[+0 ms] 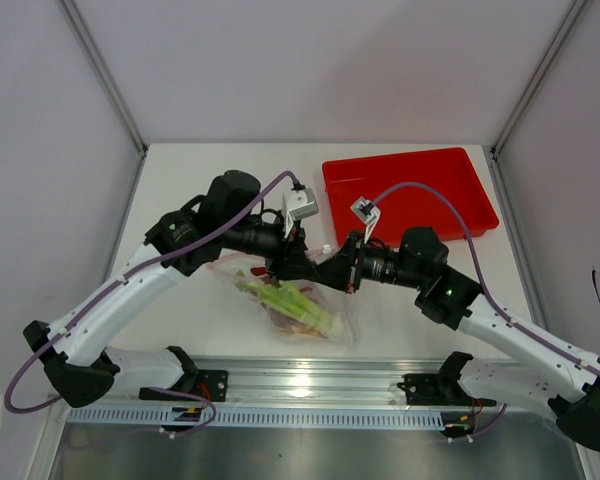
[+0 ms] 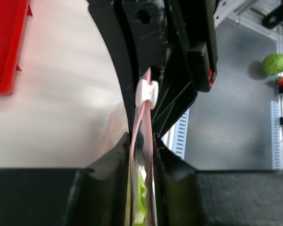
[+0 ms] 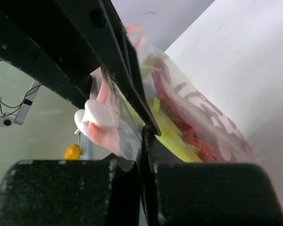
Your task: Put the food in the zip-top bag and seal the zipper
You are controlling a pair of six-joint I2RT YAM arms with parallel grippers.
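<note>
The clear zip bag point(image 1: 300, 310) lies below both grippers with green and red food inside; in the right wrist view it point(image 3: 203, 122) shows yellow-green and red contents. My right gripper is shut on the bag's top edge near the white zipper slider point(image 3: 99, 113). My left gripper is close beside it, its fingers around the pink zipper strip below the slider point(image 2: 146, 94); whether they grip it is hard to tell. In the top view the two grippers meet over the bag.
A red bin point(image 1: 410, 185) sits at the back right of the white table. The table's front rail runs just below the bag.
</note>
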